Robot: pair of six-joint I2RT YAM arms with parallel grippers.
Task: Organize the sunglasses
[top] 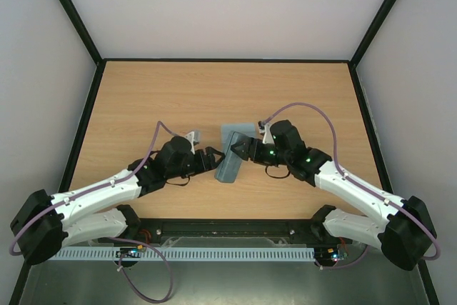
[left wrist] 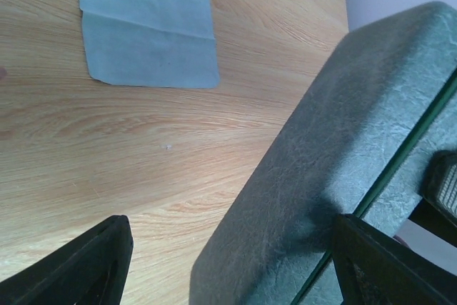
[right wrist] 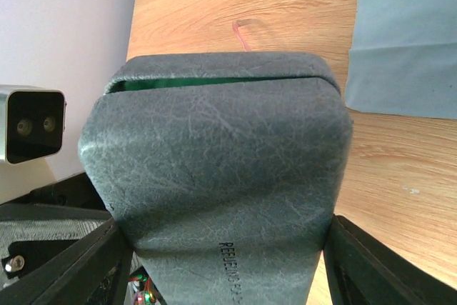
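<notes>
A grey-blue glasses case [top: 229, 166] with a green inner seam is tilted between the two grippers, above the table. In the right wrist view the case [right wrist: 228, 169] fills the space between the fingers of my right gripper, which lie along both its sides; whether they press on it is unclear. My left gripper has its right fingertip in front of the case [left wrist: 307, 155], near the seam. Wood shows between its left finger and the case, so its hold cannot be made out. Part of the pink sunglasses is visible on the table, past the case in the right wrist view.
A light blue cloth [top: 238, 128] lies flat on the table just behind the case. Both arms are close together at the middle. Bare wooden table [top: 143, 105] stretches to the back and both sides.
</notes>
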